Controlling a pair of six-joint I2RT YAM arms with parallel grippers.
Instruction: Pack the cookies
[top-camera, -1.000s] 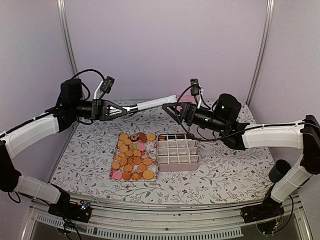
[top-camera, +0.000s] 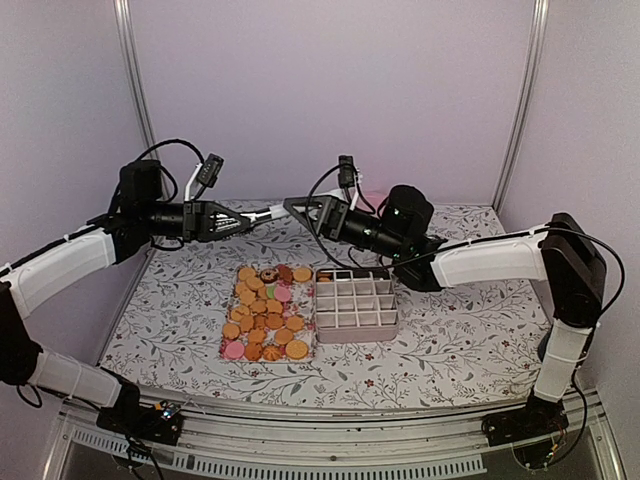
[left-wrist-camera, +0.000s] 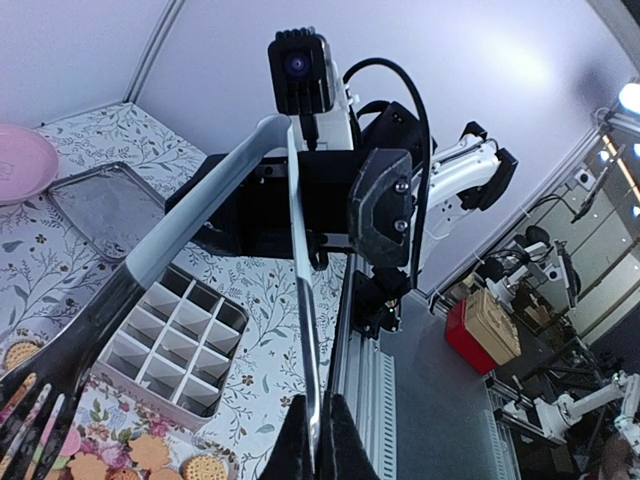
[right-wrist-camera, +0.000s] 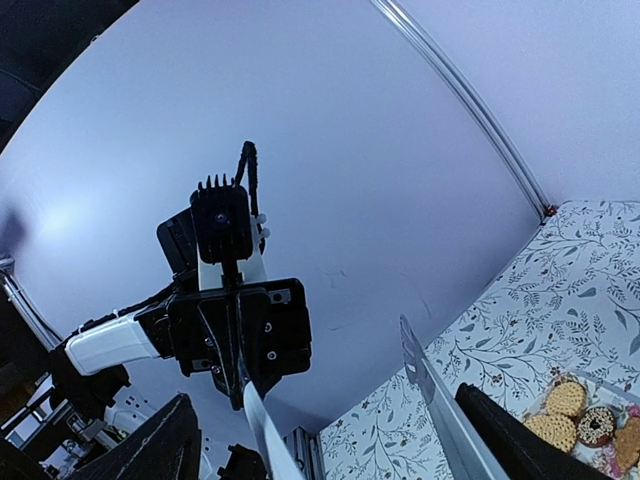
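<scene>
My left gripper (top-camera: 240, 222) is shut on long metal tongs (left-wrist-camera: 215, 200), held in the air with a slotted, fork-like end toward the viewer in the left wrist view. My right gripper (top-camera: 300, 210) is around their other end, its fingers apart on either side in the right wrist view; whether it touches them is unclear. Cookies (top-camera: 295, 348) of several kinds lie on a floral tray at centre left. Right of it stands a pale divided box (top-camera: 355, 335); its front compartments look empty.
A pink plate (left-wrist-camera: 22, 160) and a grey tray (left-wrist-camera: 105, 215) lie at the back, mostly hidden in the top view. The table's front and sides are largely clear.
My right gripper has moved left and slightly toward the back along the tongs toward my left gripper, covering more of them. The left arm is almost unchanged.
</scene>
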